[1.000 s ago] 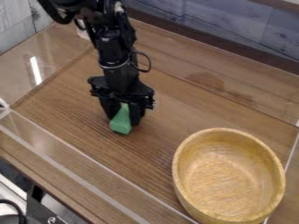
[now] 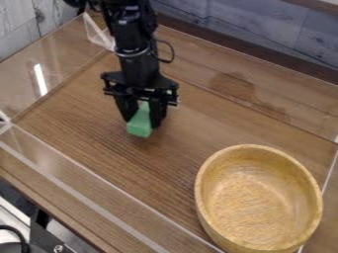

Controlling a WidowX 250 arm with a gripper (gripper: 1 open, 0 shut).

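My black gripper (image 2: 141,107) hangs down from the top centre-left of the camera view, shut on a green object (image 2: 140,126) that sits between its fingers, low over the wooden surface. The green object's exact shape is partly hidden by the gripper.
A large tan oval bowl (image 2: 258,196) fills the lower right. The wooden tray surface (image 2: 93,163) is otherwise clear, bordered by pale walls at the back and left. Dark cables show at the bottom left corner.
My gripper and the green object have shifted slightly up in the view, toward the back, over the last second. The bowl has not moved.
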